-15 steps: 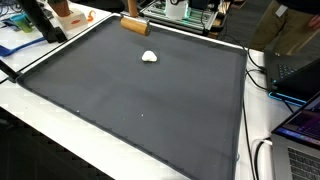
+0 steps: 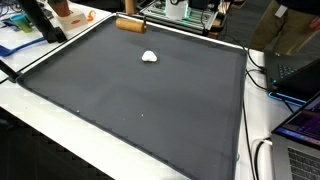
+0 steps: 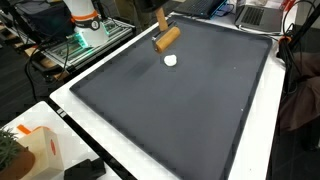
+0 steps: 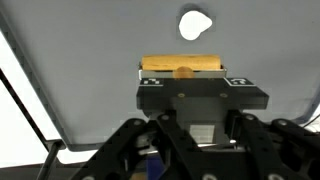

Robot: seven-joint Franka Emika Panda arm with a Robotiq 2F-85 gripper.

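A wooden mallet-like tool (image 2: 131,24) with an orange-brown cylindrical head is at the far edge of the grey mat. Its handle rises from the head in exterior view 2, where the head (image 3: 166,40) also shows a paler end. Seen from above in the wrist view, the head (image 4: 160,62) lies just beyond my black gripper. The gripper is shut on the tool's handle, though its fingers hide most of the hold. Near the head, apart from it, lies a small white rounded piece (image 4: 194,24), also on the mat (image 2: 149,56).
Most of the grey mat (image 3: 190,105) is bare. A laptop (image 3: 255,17) and cables sit along one side of the table. Beyond another edge is a white and orange device (image 3: 88,25). A cactus-like object (image 3: 12,150) stands in the near corner.
The tool's head has shifted slightly, and a dark shape now shows beside its right end in exterior view 1. The white piece has stayed in place.
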